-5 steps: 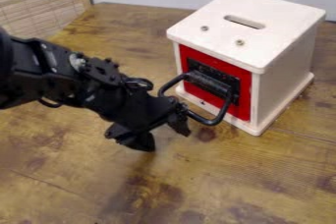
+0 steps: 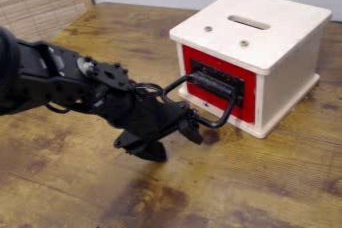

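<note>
A white wooden box (image 2: 287, 82) with a red front panel (image 2: 201, 47) stands at the right. A black handle-like frame (image 2: 230, 112) sticks out from its front, over a dark plate. My black gripper (image 2: 171, 140) hangs low over the table, left of the box and beside the lower end of that frame. Its fingertips point down and look parted, with nothing visible between them; whether they touch the frame cannot be told.
The wooden table (image 2: 80, 197) is otherwise clear in front and to the right. A woven mat or panel (image 2: 34, 2) lies at the back left, and a pale wall is behind the box.
My gripper has shifted very slightly over the last second; the box looks unchanged.
</note>
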